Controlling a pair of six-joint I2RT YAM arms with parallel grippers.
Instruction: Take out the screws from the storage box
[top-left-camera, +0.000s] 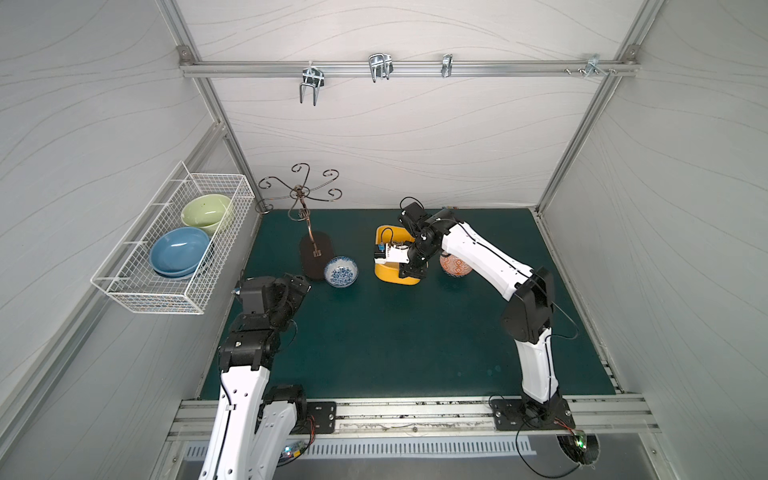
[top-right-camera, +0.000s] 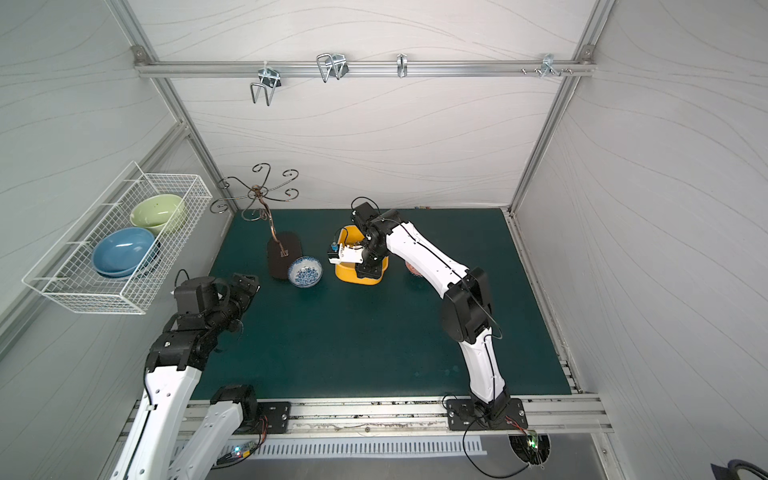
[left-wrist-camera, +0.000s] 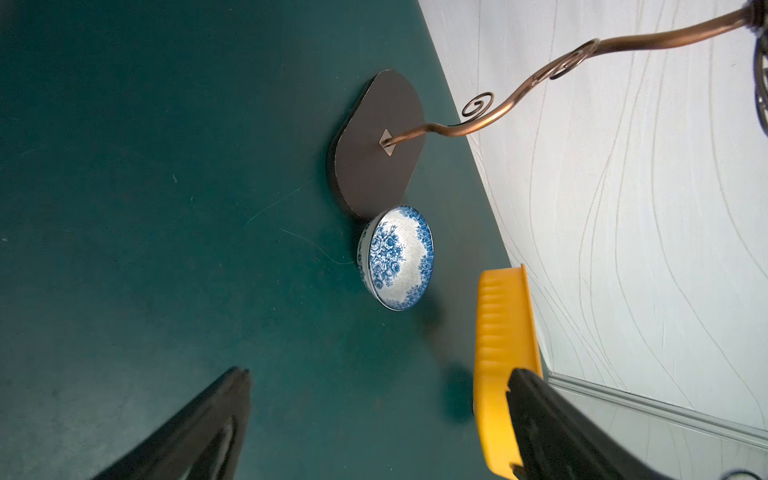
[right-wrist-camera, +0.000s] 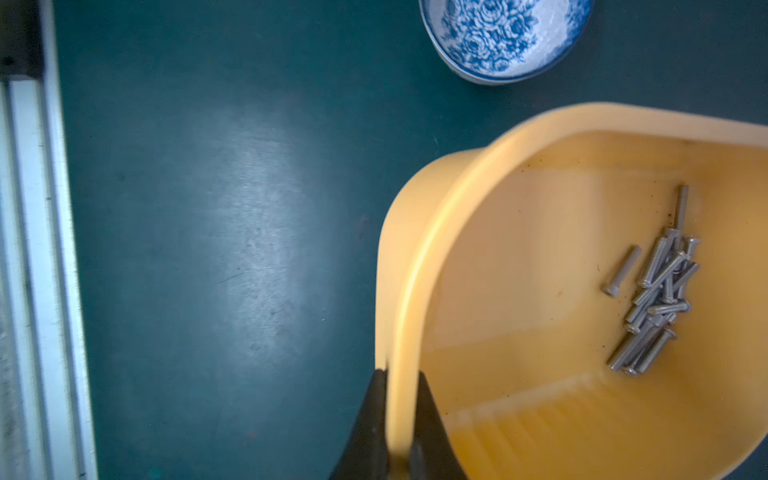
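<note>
My right gripper is shut on the rim wall of the yellow storage box, which hangs above the table and looks tilted in the left wrist view. Several silver screws (right-wrist-camera: 660, 288) lie inside it, most in one heap toward the far side and one a little apart (right-wrist-camera: 622, 272). In the top left view the box (top-left-camera: 397, 276) is partly covered by the right arm. Over the left side of the table my left gripper stands open and empty, well away from the box.
A blue-and-white bowl (top-left-camera: 341, 272) stands left of the box, beside a dark-based metal stand (top-left-camera: 317, 256). An orange patterned bowl (top-left-camera: 455, 265) sits right of it. The front of the table (top-left-camera: 400, 344) is clear. A wire basket (top-left-camera: 144, 301) holds bowls at left.
</note>
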